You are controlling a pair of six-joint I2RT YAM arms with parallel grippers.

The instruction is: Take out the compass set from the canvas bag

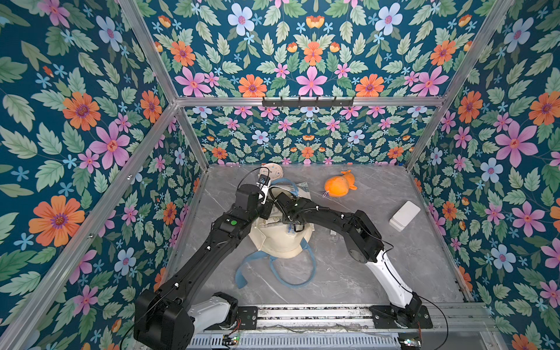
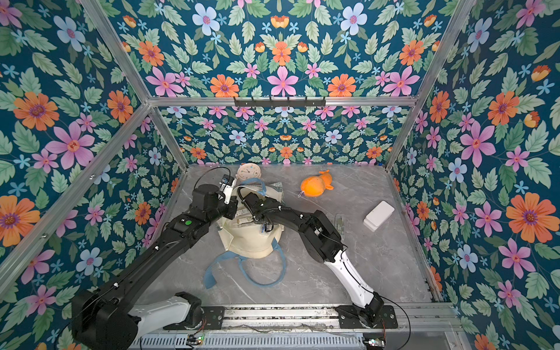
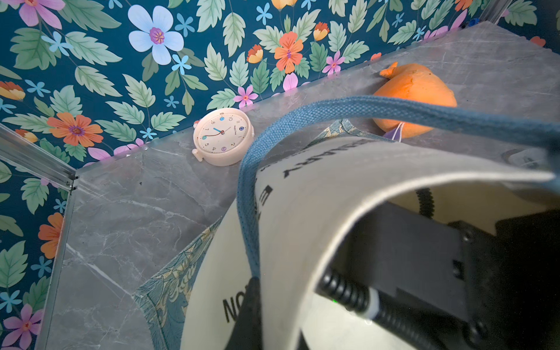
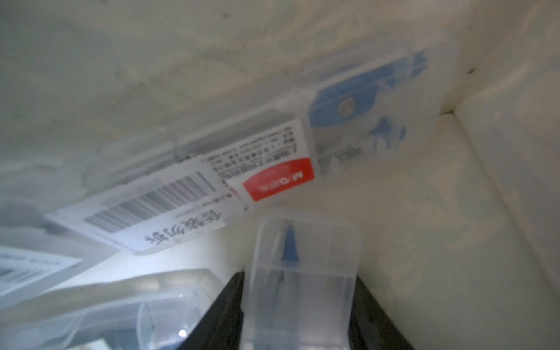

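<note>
The cream canvas bag [image 1: 280,245] lies mid-table, its blue strap looping toward the front. My left gripper is shut on the bag's rim [image 3: 291,250], which bows up beside the right arm. Deep inside the bag is my right gripper. In the right wrist view its dark fingers [image 4: 224,312] flank the end of a narrow clear plastic case [image 4: 300,256]; whether they press on it I cannot tell. Another clear case with a barcode label [image 4: 268,157] and blue parts inside lies just beyond. Which case is the compass set is unclear in this blur.
A third clear box [image 4: 157,315] sits close by on the left inside the bag. Outside stand a pale pink clock [image 3: 223,137], an orange plush toy [image 1: 339,185] and a white box [image 1: 404,215]. The right side of the table has free room.
</note>
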